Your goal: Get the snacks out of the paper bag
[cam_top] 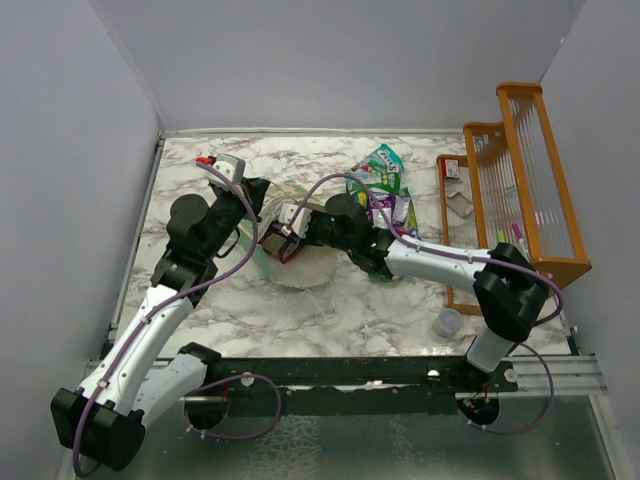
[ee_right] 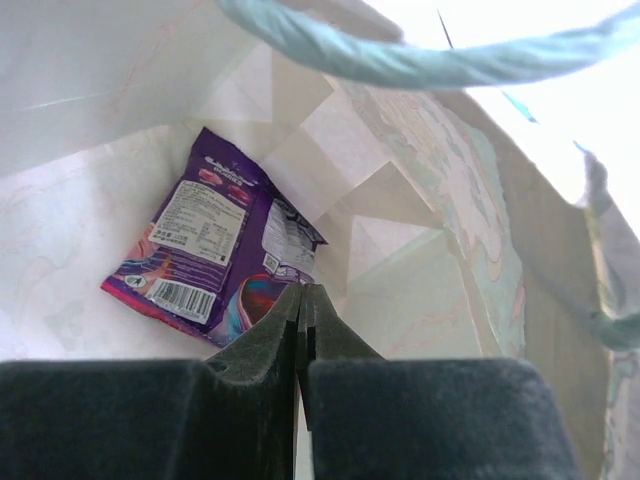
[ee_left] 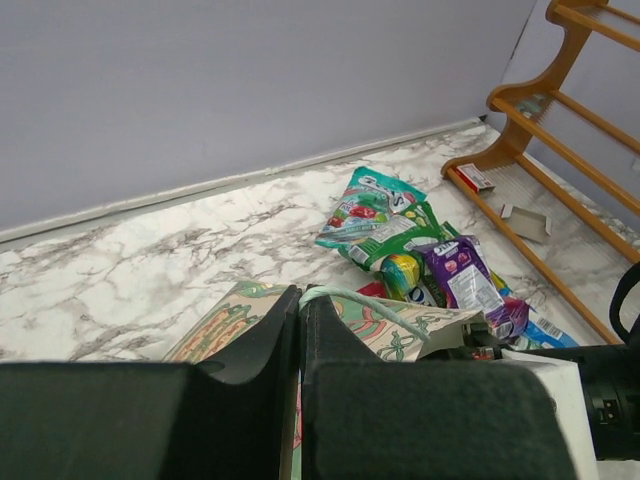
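The paper bag [cam_top: 308, 268] leans with its mouth open at the middle of the table. Inside it lies a purple snack packet [ee_right: 215, 235], flat on the pale paper. My right gripper is shut at the bag's mouth, its tips in front of the packet's lower edge in the right wrist view, with nothing showing between them. The left gripper is shut at the bag's left side, the pale cord handle [ee_left: 365, 297] pinched at its fingertips. Right-hand fingertips are hidden in the top view.
Several snack packets, among them a teal one [cam_top: 382, 160] and a purple one [cam_top: 382, 210], lie right of the bag. A wooden rack [cam_top: 540, 190] stands at the far right, near a clear cup [cam_top: 448, 322]. The front table is clear but for the cup and the rack's end at the right.
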